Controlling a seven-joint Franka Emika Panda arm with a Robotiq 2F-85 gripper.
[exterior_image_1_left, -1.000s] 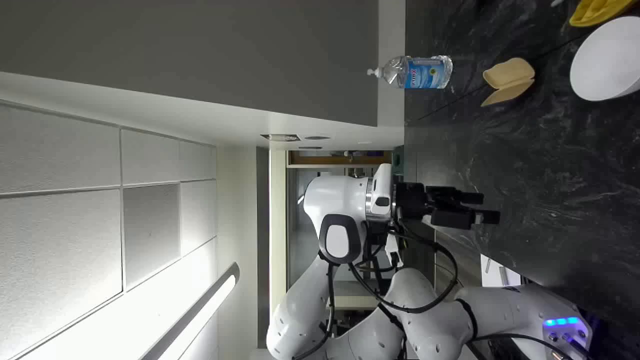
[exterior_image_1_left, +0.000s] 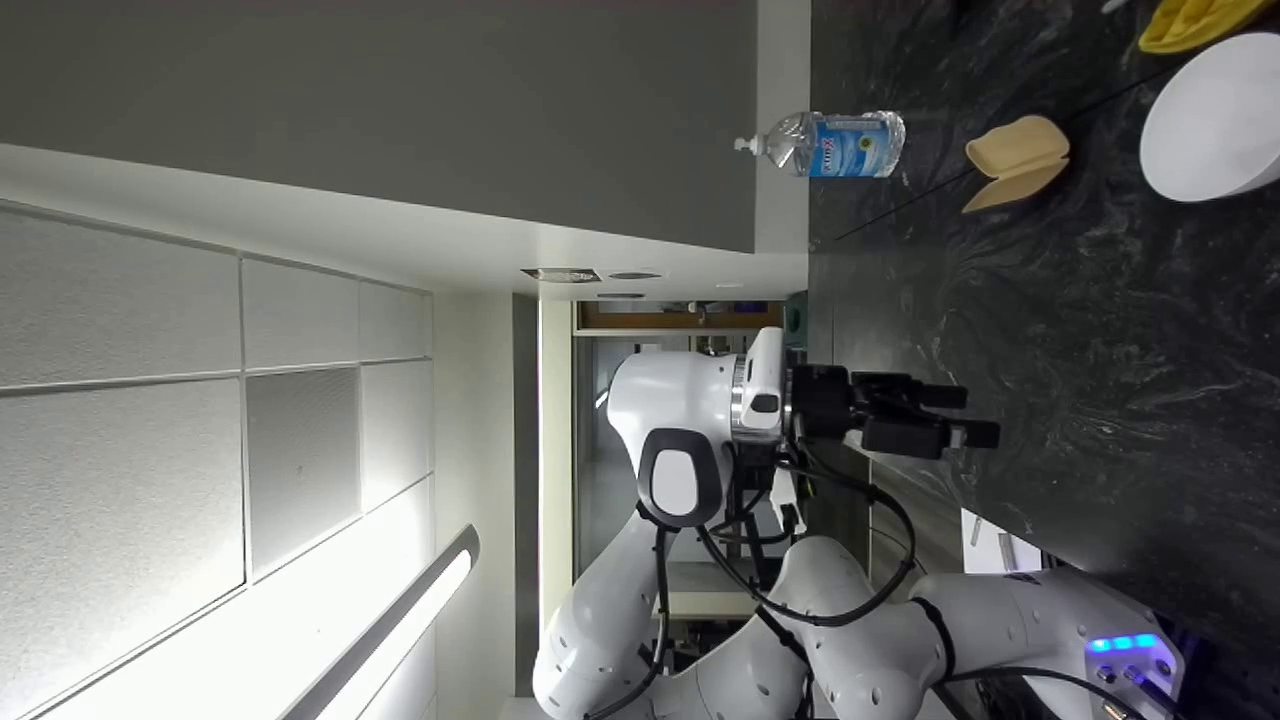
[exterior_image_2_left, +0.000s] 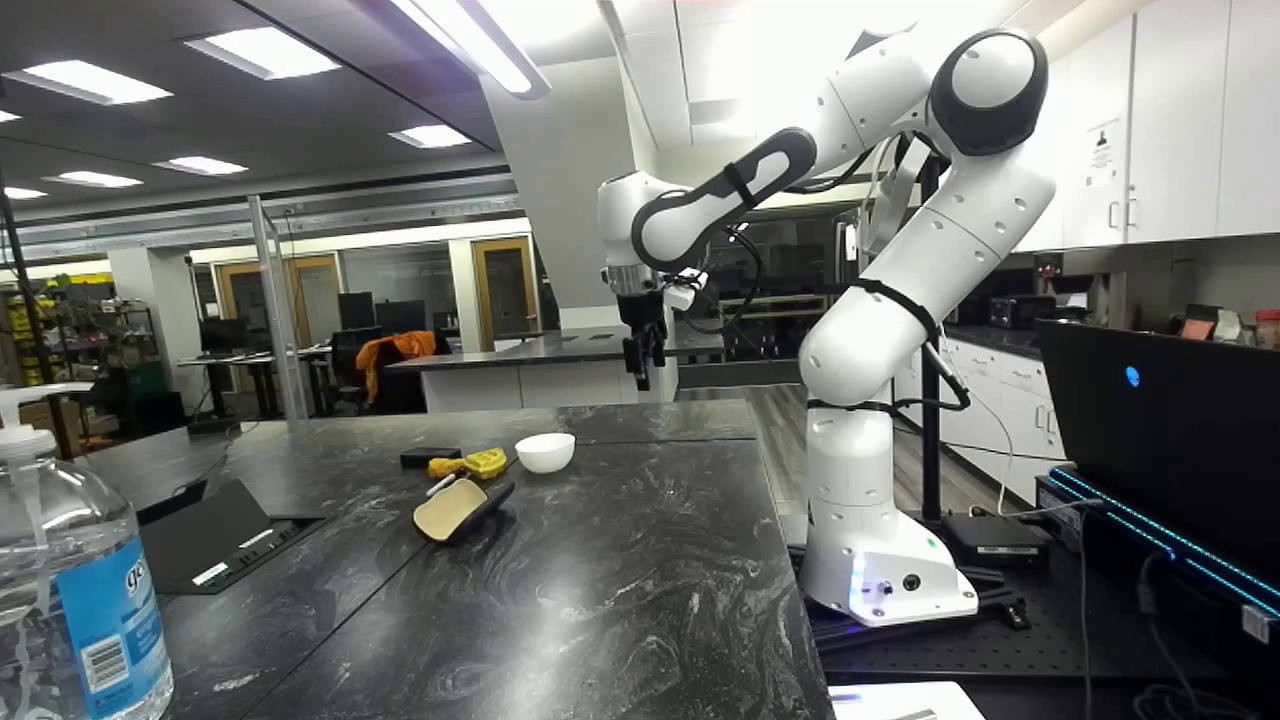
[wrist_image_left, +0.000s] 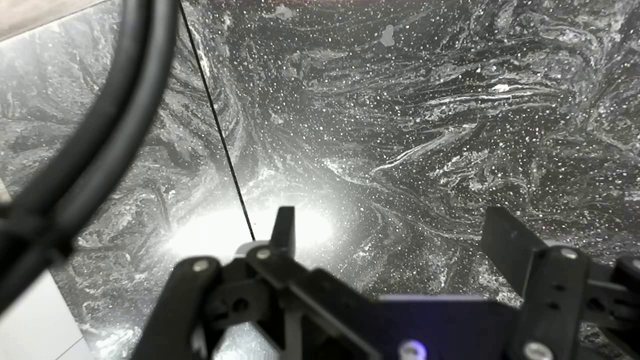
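Note:
My gripper is open above bare dark countertop (wrist_image_left: 384, 120), its two black fingers wide apart with nothing between them. In the second exterior view the gripper (exterior_image_2_left: 644, 374) points downward, well above the surface. A white bowl (exterior_image_2_left: 546, 452) stands on the counter there. Nearer that camera lies a tan and black case-like object (exterior_image_2_left: 451, 509), spread apart, and behind it a yellow item (exterior_image_2_left: 482, 463). The first exterior view, turned on its side, has the same bowl (exterior_image_1_left: 1214, 118), tan object (exterior_image_1_left: 1017, 162) and yellow item (exterior_image_1_left: 1194, 22), all apart from the gripper.
A clear pump bottle with a blue label (exterior_image_2_left: 106, 624) stands at the near left corner, beside a flat black panel (exterior_image_2_left: 216, 534). A small black block (exterior_image_2_left: 429, 457) lies by the yellow item. The counter's middle and right are clear. A cable (wrist_image_left: 120, 120) crosses the wrist view.

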